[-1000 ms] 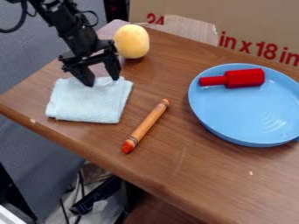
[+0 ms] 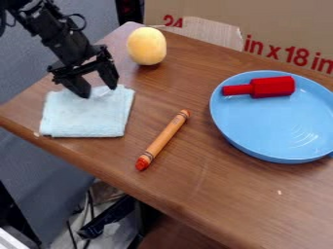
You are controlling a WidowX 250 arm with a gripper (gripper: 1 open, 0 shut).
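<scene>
My black gripper [image 2: 92, 86] is at the upper left, low over a folded pale blue cloth [image 2: 85, 114] near the table's left edge, its tips at the cloth's upper part. Whether it grips the fabric is hard to tell. An orange crayon [image 2: 164, 137] lies in the middle of the table. A red rolling-pin-like object [image 2: 271, 86] rests on a blue plate [image 2: 271, 126] at the right. A yellow egg-shaped object [image 2: 146, 46] sits at the back.
A cardboard box [image 2: 268, 26] stands behind the wooden table [image 2: 196, 204]. The front of the table is largely clear. Cables and dark gear lie below the left edge.
The gripper has moved left, and the cloth has shifted left too. The other objects have stayed in place.
</scene>
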